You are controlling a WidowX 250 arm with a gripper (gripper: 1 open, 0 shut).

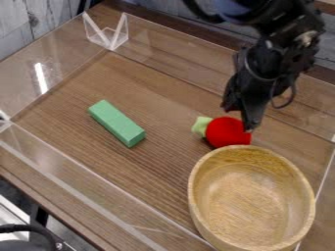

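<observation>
The black gripper [242,106] hangs over the upper right of the table, its fingertips just above a red round object with a pale green top [228,131]. I cannot make out anything held between its fingers. A green block [117,122] lies on the left half of the table, apart from the gripper. A large yellow bowl [249,232] sits at the front right, just below the red object.
A small clear plastic item [110,31] stands at the back left. The middle and left of the wooden table [105,176] are mostly clear. The table's edge runs along the lower left.
</observation>
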